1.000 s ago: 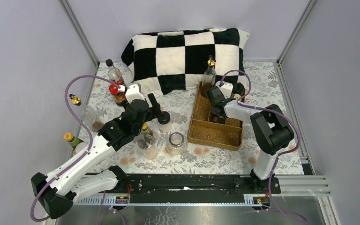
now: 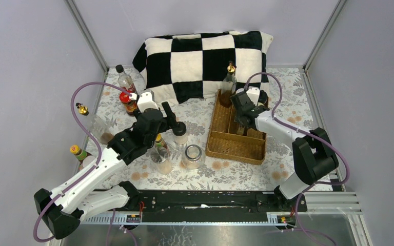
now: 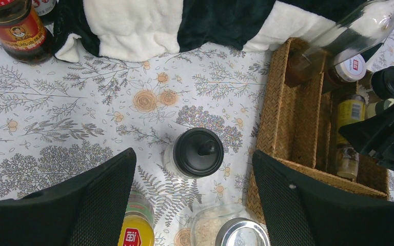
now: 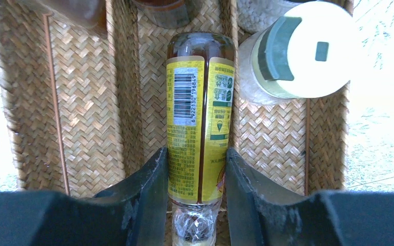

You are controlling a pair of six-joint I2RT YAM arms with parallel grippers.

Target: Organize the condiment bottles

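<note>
My left gripper (image 2: 170, 117) stands open above the table, nothing between its widely spaced fingers. Below it in the left wrist view are a black-capped jar (image 3: 199, 152), a yellow-capped bottle (image 3: 136, 230) and a glass jar (image 3: 242, 233). A yellow-labelled bottle (image 4: 185, 128) is held lengthwise over the middle compartment of the woven tray (image 2: 236, 149). My right gripper straddles it, a fingertip close against each side; they grip it. A white-lidded jar (image 4: 313, 48) stands in the compartment beside it.
A tall gold-topped bottle (image 2: 228, 84) stands in the tray's rear left. More bottles are at the left: a red-capped one (image 2: 128, 102), a black-capped one (image 2: 125, 81) and a yellow-capped one (image 2: 78, 152). A checkered cushion (image 2: 200, 66) lies behind. The tray's front compartment is empty.
The right arm has shifted to the right over the tray, its elbow swinging outward and towards the front. The left arm and the bottles near it have stayed put.
</note>
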